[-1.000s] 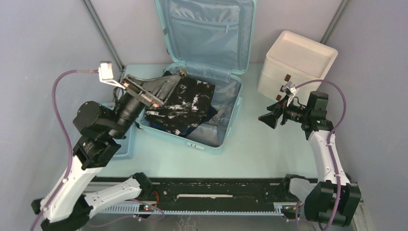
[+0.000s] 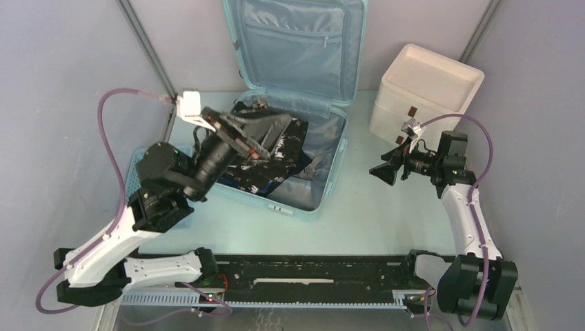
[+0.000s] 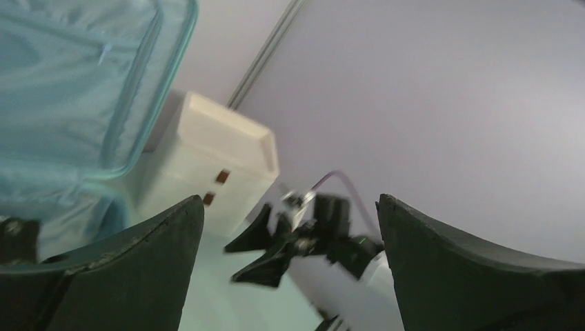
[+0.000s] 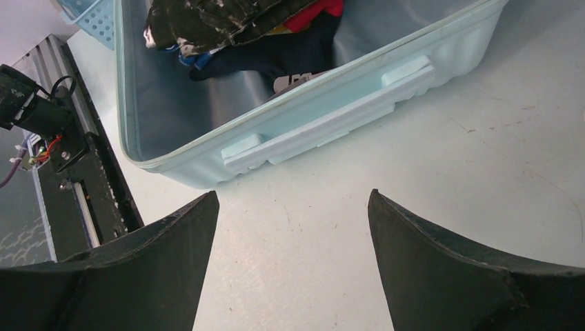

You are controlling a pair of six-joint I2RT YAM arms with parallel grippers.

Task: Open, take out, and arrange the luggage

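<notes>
A light blue suitcase (image 2: 325, 152) lies open, its lid (image 2: 293, 41) standing at the back. Dark patterned clothing (image 2: 276, 162) fills much of its base; in the right wrist view red and blue cloth (image 4: 314, 15) shows too. My left gripper (image 2: 259, 138) is raised over the suitcase, blurred in the top view; its own view shows its fingers wide open and empty. My right gripper (image 2: 386, 165) hovers right of the suitcase, fingers apart, nothing between them.
A white box (image 2: 424, 83) stands at the back right. A blue basket (image 4: 95, 21) sits left of the suitcase, mostly behind the left arm. The table (image 2: 359, 221) is clear at front and right.
The right arm has barely moved.
</notes>
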